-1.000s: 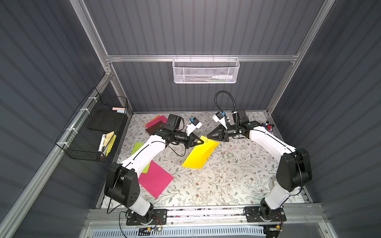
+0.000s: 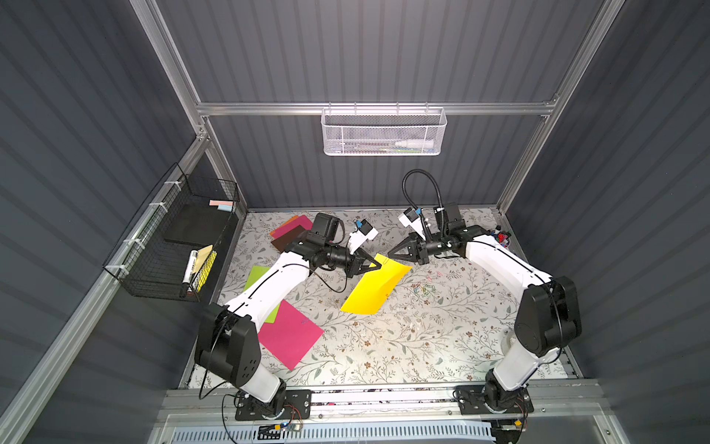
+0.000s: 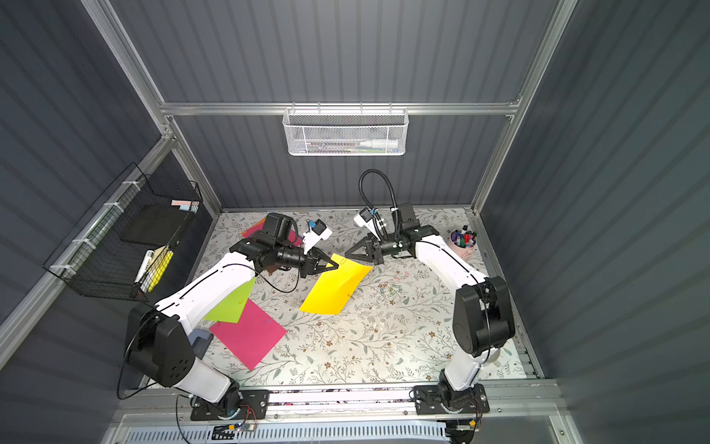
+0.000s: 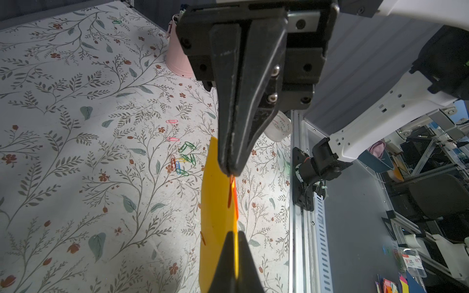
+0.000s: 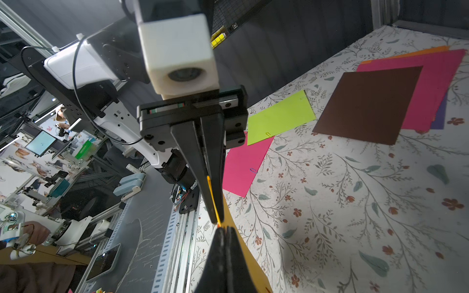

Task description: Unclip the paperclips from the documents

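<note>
A yellow sheet (image 2: 373,292) hangs between my grippers, its top edge pinched by my shut left gripper (image 2: 375,266). My right gripper (image 2: 392,254) is shut at the same edge, where an orange-red paperclip (image 4: 232,195) shows at its fingertips in the left wrist view; whether the clip is still on the sheet is hard to tell. Several loose paperclips (image 4: 185,158) lie on the table. Pink (image 2: 288,333) and green (image 5: 278,117) sheets at the left each carry a small clip.
Brown and other sheets lie at the back left. A pink cup (image 3: 460,244) stands at the back right, a wire basket (image 2: 148,273) hangs on the left wall. The front middle of the table is clear.
My right gripper has moved very slightly rightward, and the sheet's lower part has swayed a little. The left arm has also moved very slightly rightward.
</note>
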